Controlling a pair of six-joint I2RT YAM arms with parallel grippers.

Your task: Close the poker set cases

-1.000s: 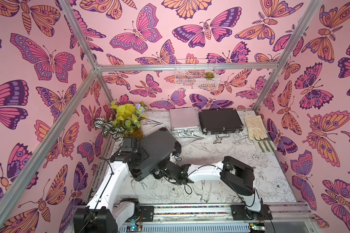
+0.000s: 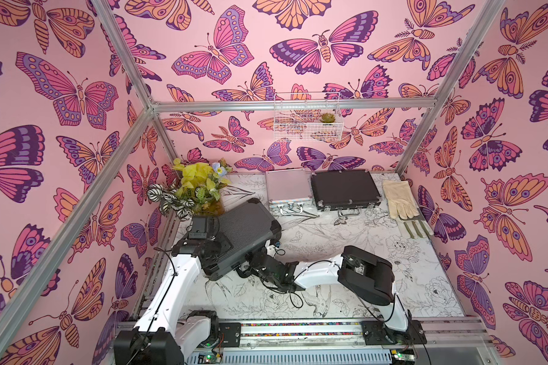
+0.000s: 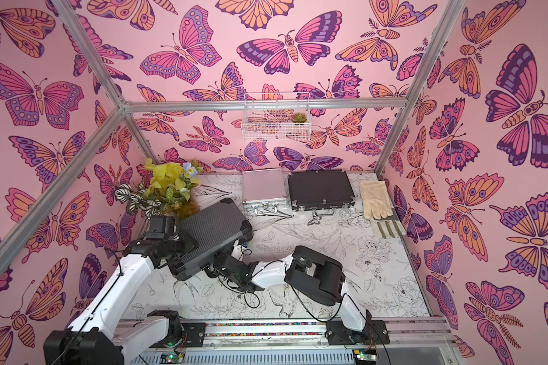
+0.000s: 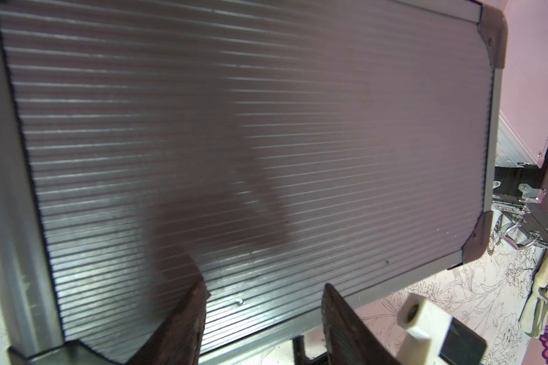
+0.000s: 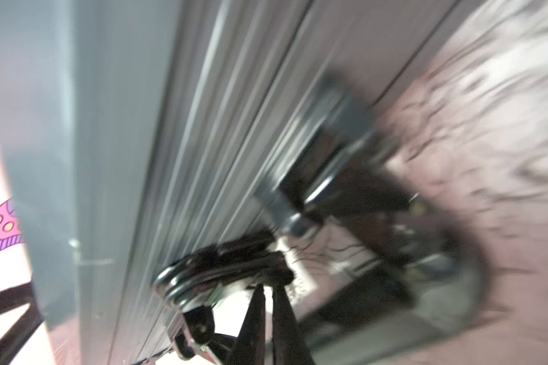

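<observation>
A large dark ribbed case (image 2: 240,228) lies closed and askew on the left of the table. My left gripper hangs over its lid, fingers apart in the wrist view; whether anything is between them I cannot tell. My right gripper is low at the case's front side, fingertips nearly together by the black handle (image 5: 219,273); a blurred black latch (image 5: 341,164) shows beside it. A pink-silver case (image 3: 263,185) and a black case (image 3: 319,188) stand closed at the back.
A yellow plant (image 2: 194,182) stands at the back left, close to the ribbed case. Gloves (image 2: 398,197) lie at the right. A wire basket (image 2: 308,127) hangs on the back wall. The front right of the table is mostly clear.
My right arm and gripper have shifted slightly left toward the case. The case has moved slightly toward the back. The left arm looks almost unchanged.
</observation>
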